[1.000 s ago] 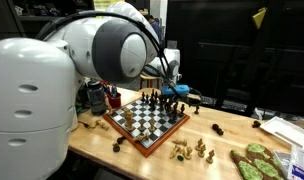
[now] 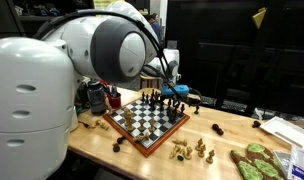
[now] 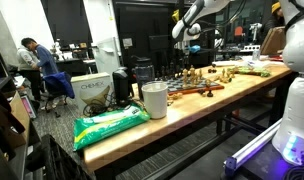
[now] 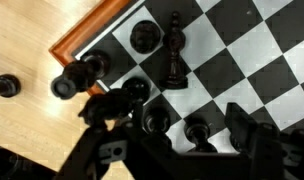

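In the wrist view, my part-open gripper points down over the chessboard [image 4: 256, 50], with its dark fingers along the lower edge. Black chess pieces stand near and between the fingers; none is visibly gripped. A tall dark piece [image 4: 175, 50] and a round-topped one [image 4: 145, 37] are ahead of the fingers. Another tall piece [image 4: 80, 75] overlaps the wooden border in this view. In exterior view 1 the arm [image 2: 117, 47] reaches over the far side of the board [image 2: 152, 118], where dark pieces cluster. The fingertips are too small there to make out.
Several dark pieces are off the board on the table. Light pieces [image 2: 180, 151] sit on the wood in front. A red container [image 2: 114, 97], a green mat [image 2: 254, 165] and a white tray [image 2: 289, 133] stand around the board. A green bag [image 3: 110, 126] lies at the table's end.
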